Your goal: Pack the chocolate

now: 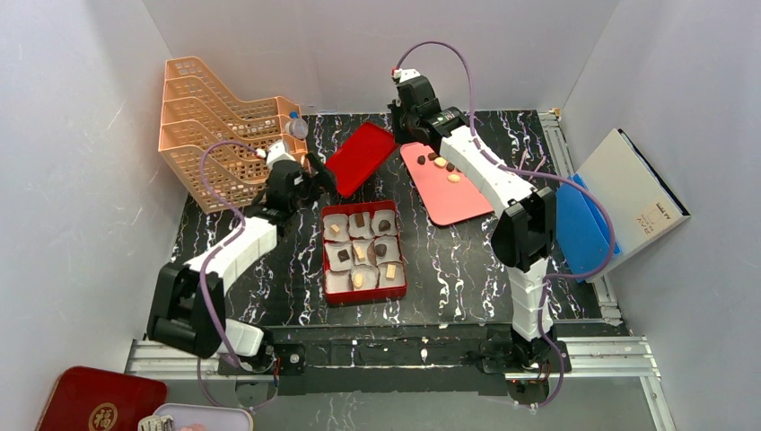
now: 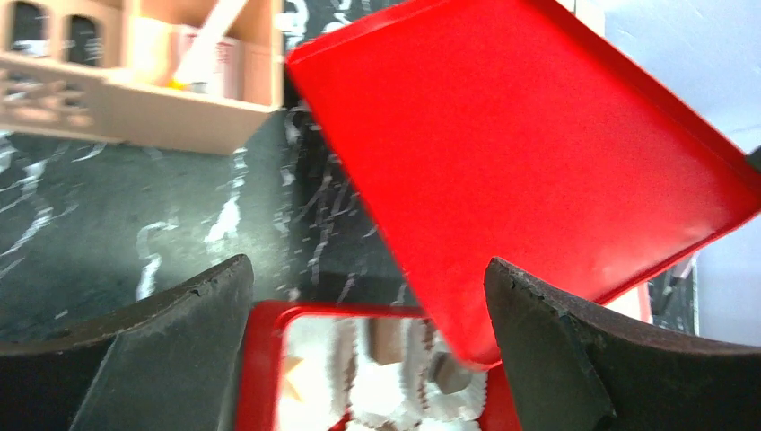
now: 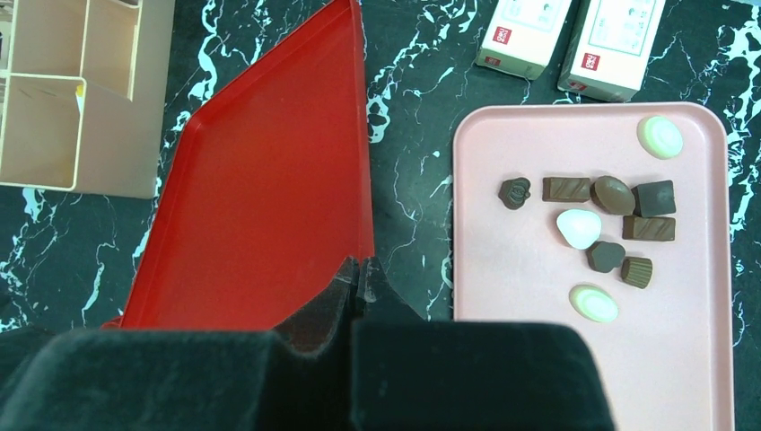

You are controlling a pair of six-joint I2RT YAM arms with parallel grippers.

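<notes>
A red lid point(image 1: 359, 157) is raised at a tilt behind the red box point(image 1: 363, 296), whose lined compartments hold dark and pale chocolates. My right gripper is shut on the lid's corner. My left gripper is open near the lid's lower left side, over the box's rear edge, with its fingers apart. More chocolates, such as a dark square one point(image 3: 653, 197) and a pale oval one point(image 3: 592, 303), lie on the pink tray point(image 3: 502, 269) to the right.
An orange stacked organiser point(image 1: 206, 126) with a bottle point(image 1: 296, 127) stands at the back left. Two small white boxes point(image 3: 610, 40) lie behind the tray. A blue folder and a white board stand at the right. Dark marble counter is otherwise clear right of the red box.
</notes>
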